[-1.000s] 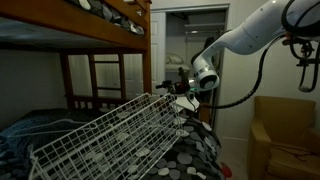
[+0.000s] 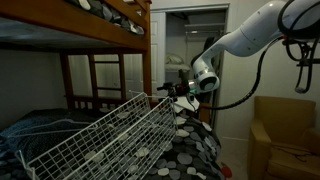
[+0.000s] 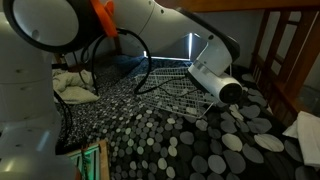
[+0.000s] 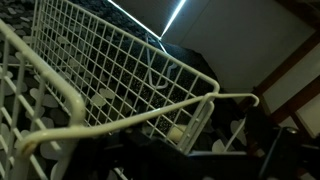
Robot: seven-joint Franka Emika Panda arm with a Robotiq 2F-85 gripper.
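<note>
A white wire basket (image 2: 105,145) stands on the dark bedding patterned with grey dots, its rim tilted in exterior view 1. In the wrist view the basket's grid wall (image 4: 115,65) and thick rim fill the left and centre. A wire hook sticks out to the right from its corner. My gripper (image 2: 172,91) is at the basket's far upper end. In the wrist view, the open gripper has its dark fingers close to the basket's corner. Nothing shows clearly held; whether a finger touches the wire I cannot tell.
The bunk bed's wooden post (image 2: 146,50) and upper bunk overhang the basket's left side. A brown armchair (image 2: 282,140) stands at the right. White cloth or paper (image 3: 307,130) lies at the right edge of exterior view 2. Dotted bedding in front is clear.
The arm's wrist joint sits very slightly lower than before. The basket stays in nearly the same place.
</note>
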